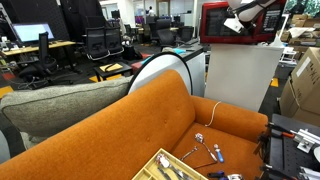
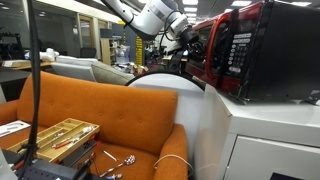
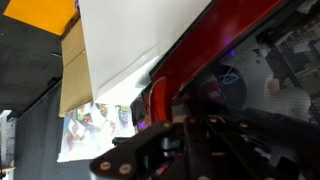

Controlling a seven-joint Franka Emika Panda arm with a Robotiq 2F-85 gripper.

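Note:
A red microwave (image 2: pixel 238 48) stands on top of a white cabinet. My gripper (image 2: pixel 197 50) is up against its front, on the door side. From the far side of the room, the same microwave (image 1: pixel 216 22) appears at the upper right, with the white arm (image 1: pixel 262 22) reaching to it from above. Close up in the wrist view, the red door frame (image 3: pixel 205 45) runs diagonally past my gripper. The fingers look shut, and nothing shows between them. Dark shadow hides much of the fingertips, so contact with the door cannot be made out.
The white cabinet (image 2: pixel 265 135) fills the space below the microwave. An orange sofa (image 2: pixel 110 115) stands beside it, with several tools on its seat. A wooden tray (image 2: pixel 68 138) of utensils lies toward the front. A black post (image 2: pixel 34 70) rises at the left.

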